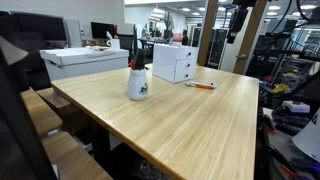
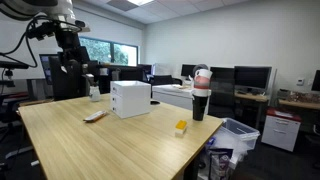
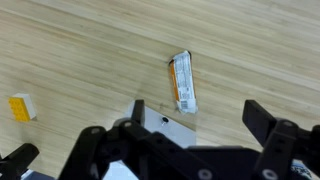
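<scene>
My gripper is open above the table, its two dark fingers wide apart with nothing between them. Below it, a small white wrapped item with an orange-brown band [image 3: 182, 82] lies flat on the wood. The same item [image 1: 201, 85] rests near the white drawer box [image 1: 174, 63] in exterior view 1, and the item [image 2: 95, 116] lies left of that box in exterior view 2. The arm holds the gripper [image 2: 76, 66] well above the tabletop.
A white mug [image 1: 138, 84] with dark and red things in it stands on the table [image 1: 180, 124]. A yellow-and-white block [image 2: 180, 128] and a tall black, white and red object [image 2: 201, 92] sit near the table's right side. Much of the tabletop is clear.
</scene>
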